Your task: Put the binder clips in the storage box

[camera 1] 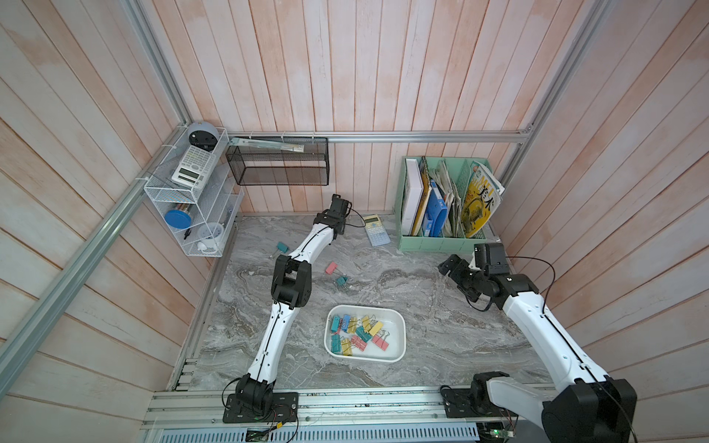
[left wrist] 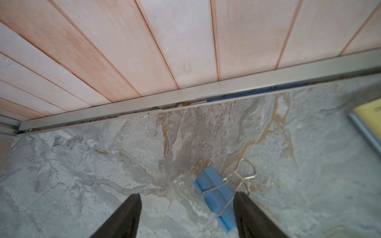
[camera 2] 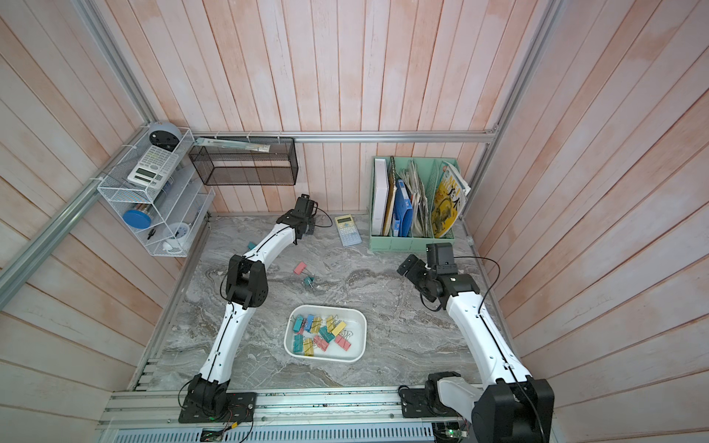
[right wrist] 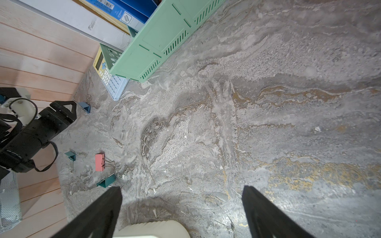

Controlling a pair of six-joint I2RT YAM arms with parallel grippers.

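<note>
A blue binder clip (left wrist: pixel 216 194) with wire handles lies on the marble surface in the left wrist view. Over it stands my left gripper, its fingers apart; the clip sits by the right finger (left wrist: pixel 254 218), part of it hidden. Pink (camera 1: pixel 331 268) and teal (camera 1: pixel 341 281) clips rest mid-table, and another teal clip (camera 1: pixel 282 246) lies farther left. The white storage box (camera 1: pixel 398 345) at the front holds several coloured clips. My right gripper is open over bare table, nothing between its fingers.
A green file holder (camera 1: pixel 443 245) full of folders stands at the back right. A calculator (camera 1: pixel 376 230) lies near the left gripper. Wire shelves (camera 1: pixel 193 193) are at the left, with a black mesh basket (camera 1: pixel 280 175) on the back wall. The table between box and file holder is clear.
</note>
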